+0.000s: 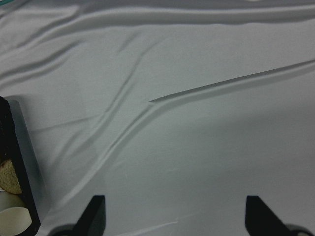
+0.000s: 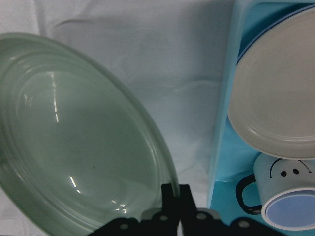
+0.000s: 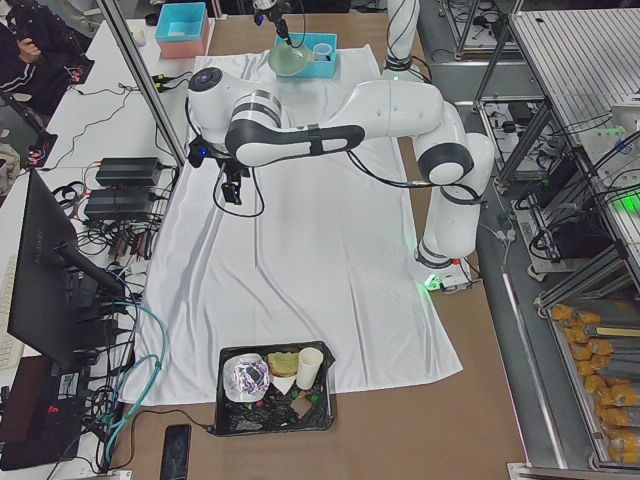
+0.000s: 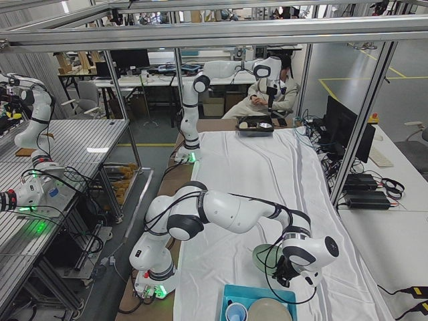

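A pale green plate (image 2: pixel 83 137) fills the left of the right wrist view, with my right gripper at its near rim, apparently shut on it. Beside it is a blue tray (image 2: pixel 221 162) holding a beige plate (image 2: pixel 275 83) and a white mug (image 2: pixel 290 182) with a smiley face and black handle. In the camera left view the green plate (image 3: pixel 288 60) partly covers the tray. My left gripper (image 3: pixel 232 188) hangs over the white cloth; in the left wrist view its two fingers stand apart with only cloth below.
A black tray (image 3: pixel 230 420) with food items and a cup lies at the opposite end of the cloth (image 3: pixel 300 280), whose middle is clear. Monitors, cables and boxes crowd the side table.
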